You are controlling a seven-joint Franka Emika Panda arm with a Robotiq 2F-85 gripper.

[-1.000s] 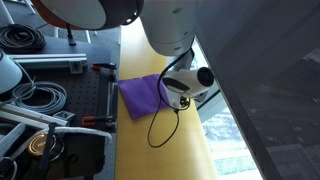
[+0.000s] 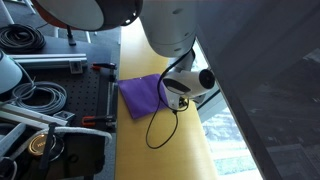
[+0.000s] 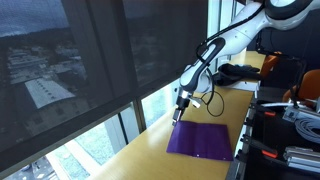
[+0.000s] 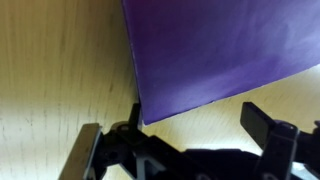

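A purple cloth (image 3: 200, 141) lies flat and roughly square on the wooden table. In the first exterior view, the arm partly covers the purple cloth (image 2: 143, 97). My gripper (image 3: 178, 117) is low over the table at the cloth's window-side corner. Seen from the wrist, a corner of the cloth (image 4: 210, 50) points down between the spread fingers of my gripper. The fingers stand open and grip nothing. Whether the fingertips touch the table or cloth I cannot tell.
Bare tabletop (image 3: 120, 160) stretches away on one side of the cloth. A dark window blind (image 2: 255, 70) runs close along the arm's side. Opposite it stands a black cart (image 2: 85, 100) with coiled cables (image 2: 40, 97).
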